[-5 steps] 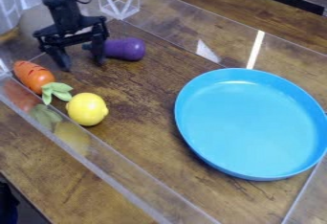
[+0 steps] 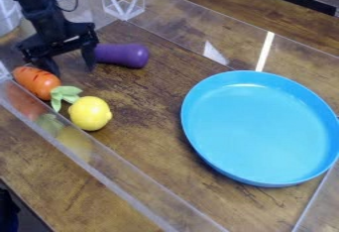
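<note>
At the upper left, my black gripper point(image 2: 58, 48) is low over the wooden table, just behind an orange carrot point(image 2: 38, 79) with pale green leaves point(image 2: 63, 94). A purple eggplant point(image 2: 122, 55) lies to the right of the gripper, and a yellow lemon point(image 2: 90, 113) sits in front of the carrot. The fingers are small and dark here; I cannot tell whether they are open or shut.
A large blue plate point(image 2: 259, 129) fills the right side. A clear plastic wall runs along the left and front. The table point(image 2: 166, 176) is bare between the lemon, eggplant and plate, with a white tape strip at the back right.
Over the last second my gripper has moved left, away from the eggplant and toward the carrot's back end. The carrot, eggplant, lemon and plate look much the same.
</note>
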